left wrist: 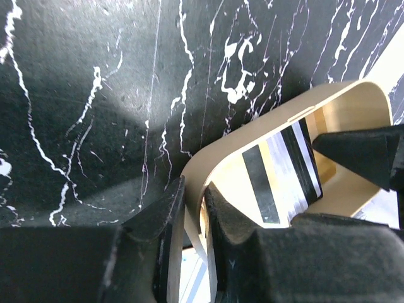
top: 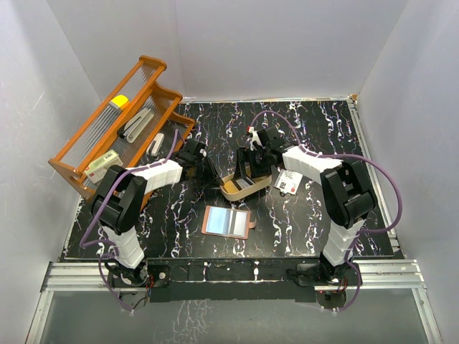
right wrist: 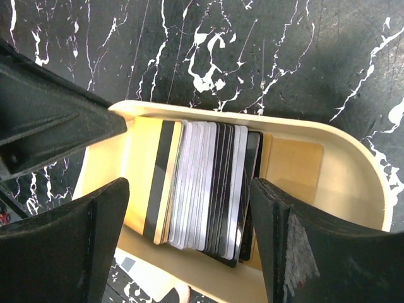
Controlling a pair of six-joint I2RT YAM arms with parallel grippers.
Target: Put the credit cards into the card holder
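Observation:
Silver, black and gold credit cards stand in a row inside a tan oval tray. On the table in front of the tray, the card holder lies spread open, showing clear pockets and a brown border. My left gripper straddles the tray's left end wall, one fingertip outside and one inside; how firmly it grips the wall cannot be told. Over the cards, my right gripper is open, its fingers to either side of the row and nothing held between them.
A wooden rack with a stapler and small boxes stands at the left. A white item lies right of the tray. The back of the black marbled table is clear.

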